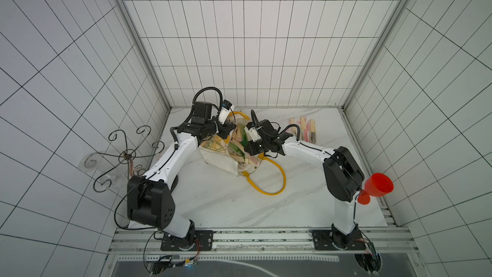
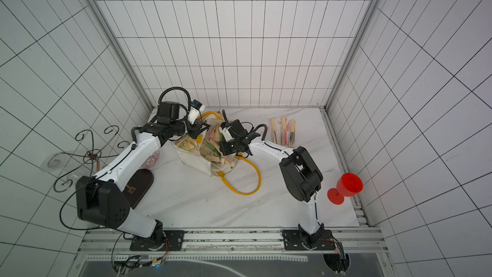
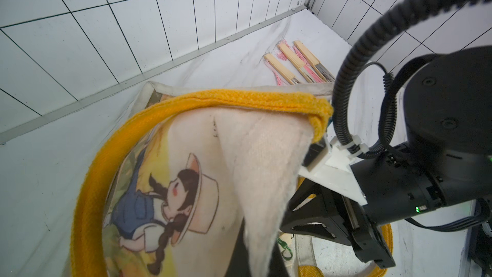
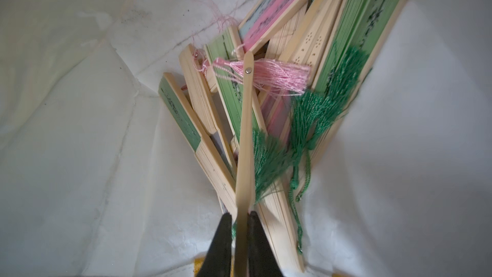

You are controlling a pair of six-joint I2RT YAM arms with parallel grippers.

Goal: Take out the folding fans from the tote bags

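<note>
An open cream tote bag with yellow handles lies on the table. My left gripper is shut on a fold of its cloth, which hides most of the fingertips in the left wrist view. Inside the bag, several folding fans lie heaped, with green and pink tassels. My right gripper points down into the bag. One slim wooden fan, seen edge-on, runs up between its fingers, with a pink tassel by its pivot end. A narrow gap shows on one side, so I cannot tell whether the fingers grip it.
Several folded fans lie side by side at the back right. A red goblet lies near the right edge, and a dark oblong case is by the left arm. The front middle of the table is clear.
</note>
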